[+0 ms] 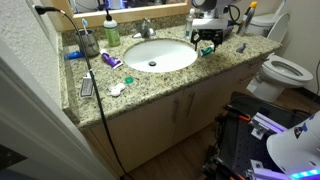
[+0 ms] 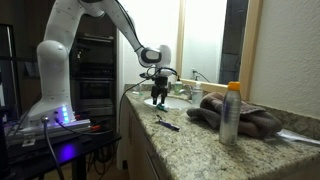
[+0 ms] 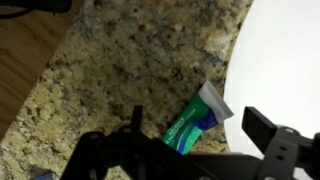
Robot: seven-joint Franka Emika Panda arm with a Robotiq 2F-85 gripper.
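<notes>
A small green tube with a white cap point(image 3: 195, 122) lies on the speckled granite counter point(image 3: 135, 60), close to the sink's edge. In the wrist view my gripper stands open, its dark fingers point(image 3: 262, 130) spread to either side of the tube. The tube's lower end is hidden behind the gripper body. Exterior view 1 has the green tube point(image 1: 205, 50) on the counter right of the sink, with my gripper point(image 1: 212, 42) just over it. How much height separates them is hard to tell.
The white sink point(image 1: 160, 55) borders the tube. A dark slim object point(image 2: 168, 126), a brown towel point(image 2: 240, 113) and a clear bottle point(image 2: 230, 118) occupy the counter in exterior view 2. White and green items point(image 1: 118, 90) and a purple item point(image 1: 110, 60) lie left of the sink.
</notes>
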